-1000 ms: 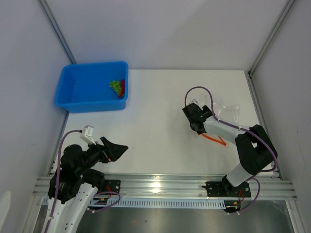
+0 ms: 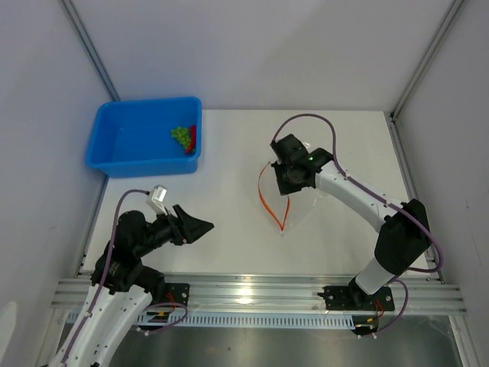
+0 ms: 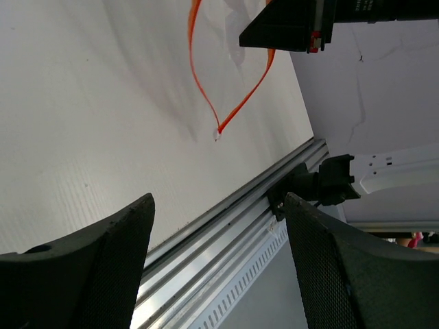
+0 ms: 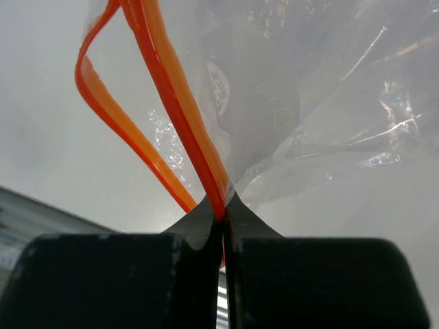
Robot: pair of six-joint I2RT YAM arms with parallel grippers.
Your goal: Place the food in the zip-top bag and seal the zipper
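Note:
A clear zip top bag with an orange zipper (image 2: 267, 205) hangs from my right gripper (image 2: 280, 188) near the middle of the table. In the right wrist view that gripper is shut on the orange zipper edge (image 4: 182, 103), and the two orange strips spread apart away from the fingers. My left gripper (image 2: 200, 233) is over the front left of the table, its fingers (image 3: 89, 267) apart with nothing between them. Green grapes (image 2: 182, 136) and a red food item (image 2: 192, 139) lie at the right end of the blue bin (image 2: 145, 170).
The blue bin takes up the back left corner. Walls close in the sides and back, and a metal rail (image 2: 252, 283) runs along the front edge. White table surface (image 2: 229, 176) lies clear between the bin and the bag.
My right gripper has carried the bag left across the table, lifting and turning it so its orange edges now spread apart. The left arm has shifted slightly right and toward the back.

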